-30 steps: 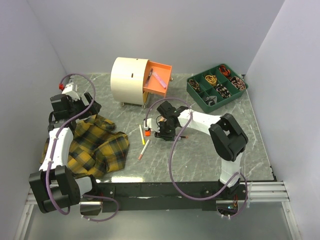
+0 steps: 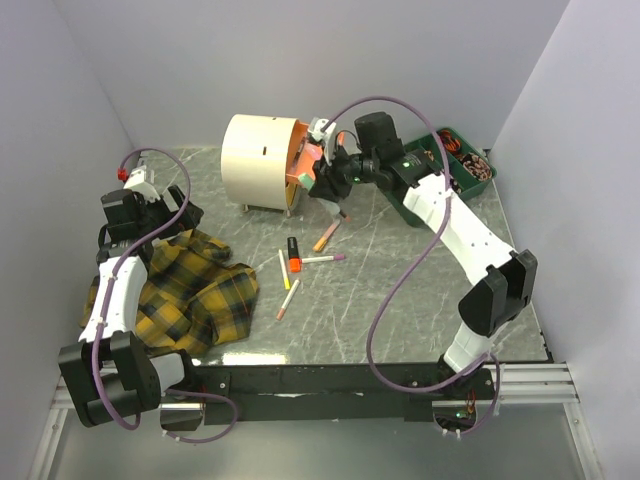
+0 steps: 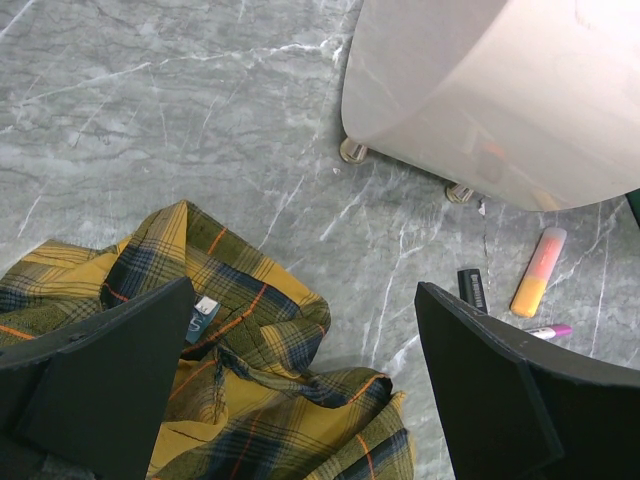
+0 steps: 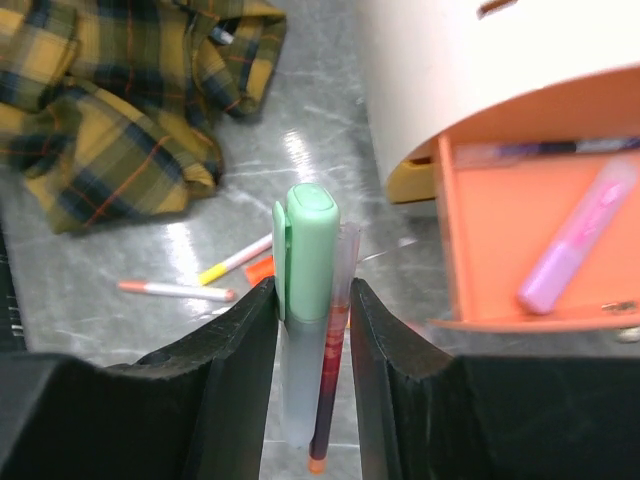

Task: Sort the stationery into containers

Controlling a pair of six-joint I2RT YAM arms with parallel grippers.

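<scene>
My right gripper (image 2: 330,182) is shut on a green-capped marker (image 4: 308,255), with a slim clear-and-red pen (image 4: 332,370) alongside it between the fingers. It hovers beside the open orange drawer (image 4: 475,280) of the cream rounded container (image 2: 255,162). A pink marker (image 4: 580,240) and a dark pen (image 4: 590,146) lie in that drawer. On the table are a black-and-orange marker (image 2: 293,252), a purple-tipped pen (image 2: 322,259), a yellow-tipped pen (image 2: 284,270), an orange-tipped pen (image 2: 289,298) and a pink-orange highlighter (image 3: 540,270). My left gripper stands open and empty above the cloth.
A crumpled plaid cloth (image 2: 200,295) covers the left of the table, with a small object (image 3: 203,318) in its folds. Behind my right arm, a green divided box (image 2: 478,168) holds coiled cords. The front right of the table is bare.
From low over the pens, my right gripper has risen and moved back to the drawer, bringing the green-capped marker into view. The pink-orange highlighter is now uncovered. The left arm has stayed still.
</scene>
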